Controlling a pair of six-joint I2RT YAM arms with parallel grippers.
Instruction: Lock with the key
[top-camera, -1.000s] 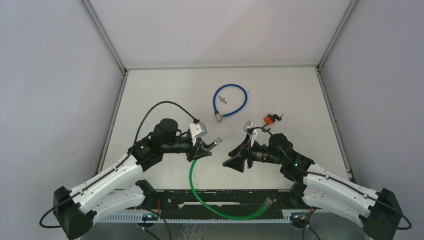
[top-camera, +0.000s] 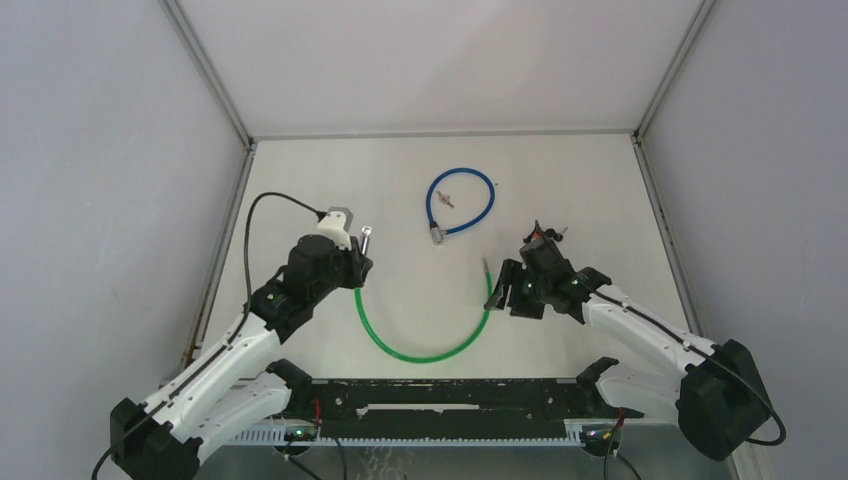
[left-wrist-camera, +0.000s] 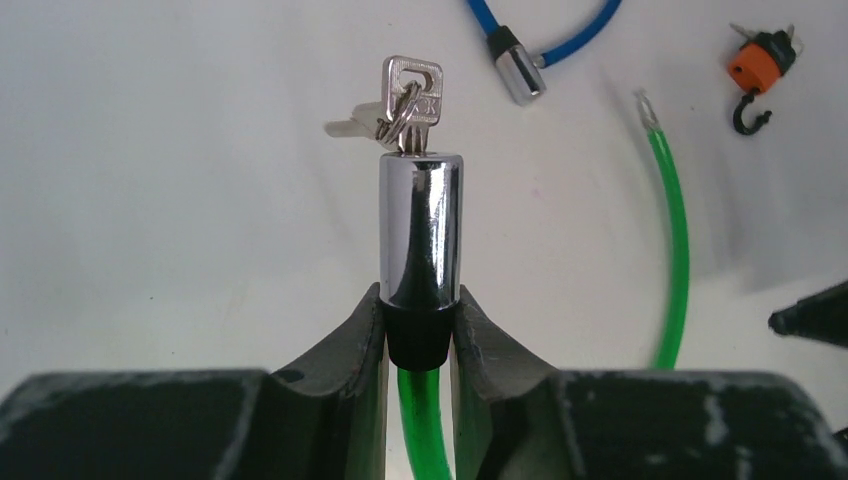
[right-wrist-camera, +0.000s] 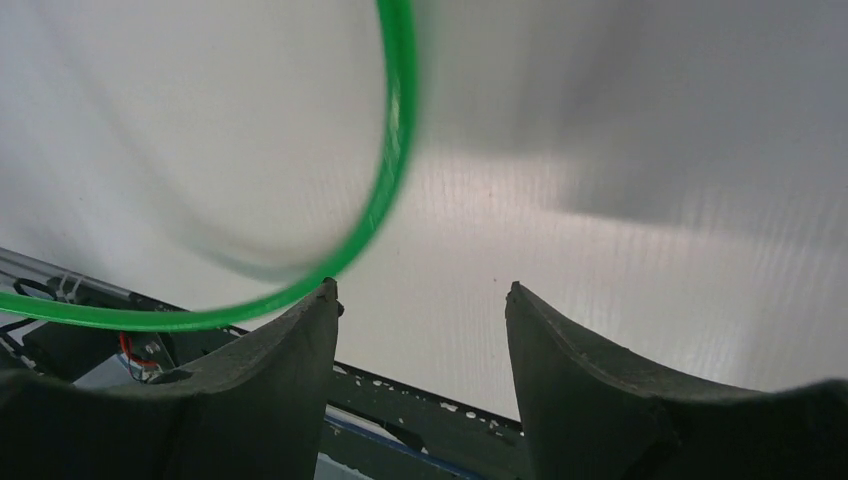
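My left gripper is shut on the lock body (left-wrist-camera: 420, 230) of the green cable lock, chrome end up, with keys (left-wrist-camera: 412, 90) on a ring standing in its top. The green cable (top-camera: 420, 357) hangs in a U below; its free metal end (left-wrist-camera: 647, 110) shows at right. My right gripper stands open beside the cable, nothing between its fingers; the cable is blurred in that wrist view.
A blue cable lock (top-camera: 461, 170) lies looped at the back centre with keys (top-camera: 446, 200) inside. An orange padlock (left-wrist-camera: 755, 68) with keys lies at right, partly hidden from above. The back left is clear.
My left gripper has moved left and turned with the green lock. My right gripper has moved right. The cable's free end has swung up from the front edge toward the middle.
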